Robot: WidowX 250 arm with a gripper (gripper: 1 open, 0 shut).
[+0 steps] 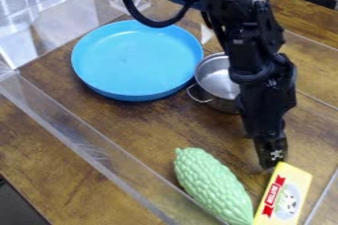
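The black gripper (270, 152) hangs low over the wooden table, its tip just behind a yellow box (283, 195) with a red label. Whether its fingers are open or shut is hard to make out. A pale green bumpy vegetable (211, 185) lies left of the box. Behind the arm sits a metal pot (211, 75), partly hidden.
A blue plate (132, 56) lies at the back left. A clear plastic edge runs along the left and front of the wooden table (106, 130). Bare wood lies between plate and vegetable, and at the right.
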